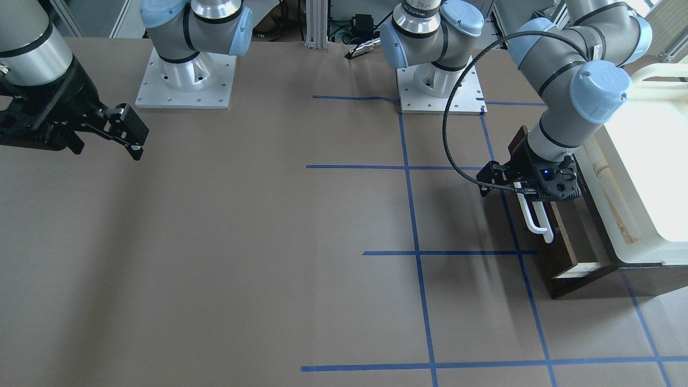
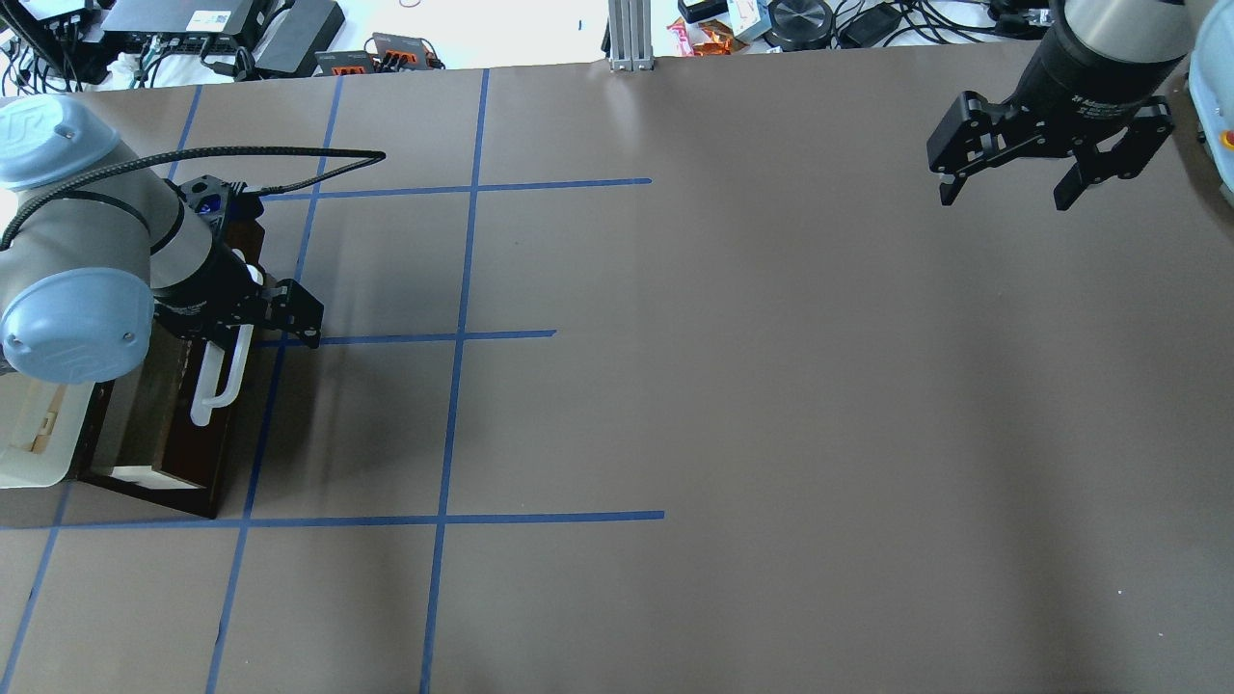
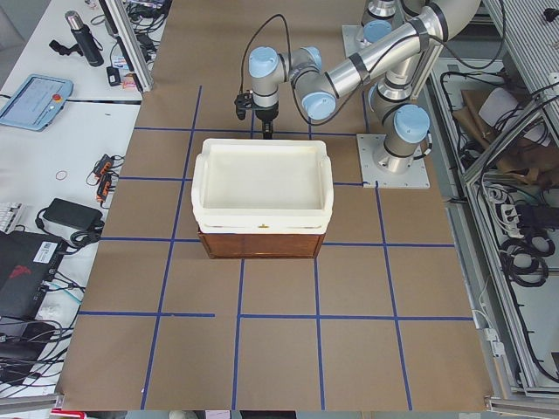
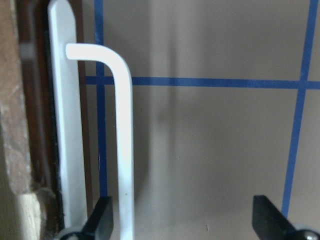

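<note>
A dark wooden box (image 1: 603, 284) with a slightly pulled-out drawer (image 2: 174, 451) stands on the taped floor, a white tray (image 3: 262, 183) on top. The drawer front carries a white bar handle (image 1: 538, 226), seen upright in the left wrist view (image 4: 125, 130). My gripper is over this handle, its fingers wide apart; the handle runs between them, close to the left finger. From the front view, the gripper's body hides part of the handle. Whether either finger touches it I cannot tell.
A second arm's black gripper (image 1: 109, 135) hangs at the other side, well away. Other arm bases (image 1: 187, 97) stand at the back. The floor (image 2: 752, 405) between the box and that arm is clear. A black cable loops from my wrist.
</note>
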